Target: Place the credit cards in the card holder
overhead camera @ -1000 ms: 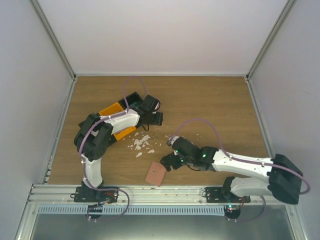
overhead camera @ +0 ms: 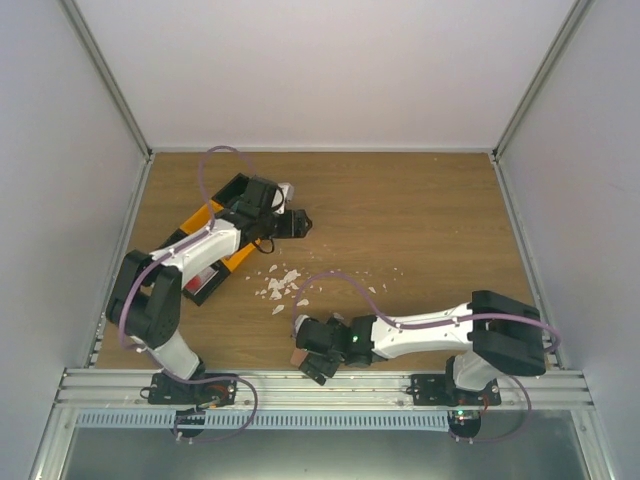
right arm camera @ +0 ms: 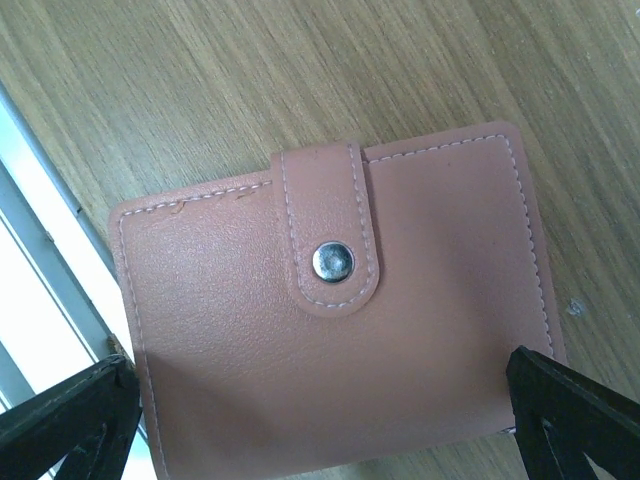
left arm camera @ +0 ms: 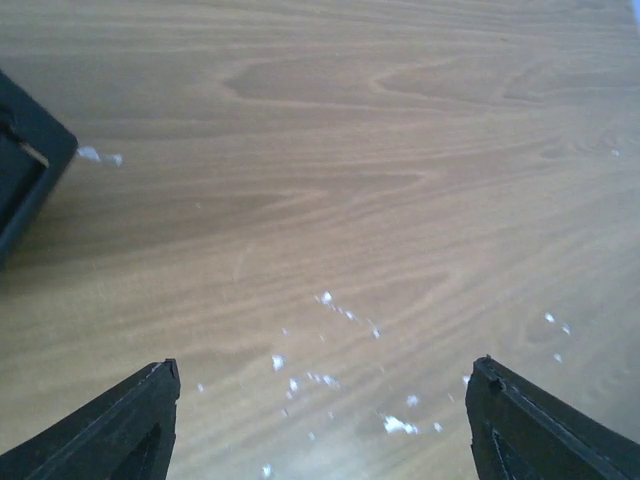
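Note:
A pinkish-brown leather card holder [right arm camera: 440, 300] lies closed on the wood near the table's front edge, its strap snapped down. Over it, my right gripper stands open, with one finger at either side of the holder. In the top view the right arm covers most of the holder [overhead camera: 298, 357]. My left gripper is open and empty above bare table, just right of the divided box. No card can be made out clearly; a red and white item [overhead camera: 200, 279] shows in the box, partly behind the left arm.
The black and orange box [overhead camera: 241, 257] stands at the left, half hidden by the left arm. White flakes [overhead camera: 283, 284] litter the table's middle. The right and far parts of the table are clear. A metal rail [overhead camera: 250, 375] runs along the front.
My right gripper has moved left and toward the front, from beside the card holder to over it. The left arm has swung left at its base, its gripper staying near the box.

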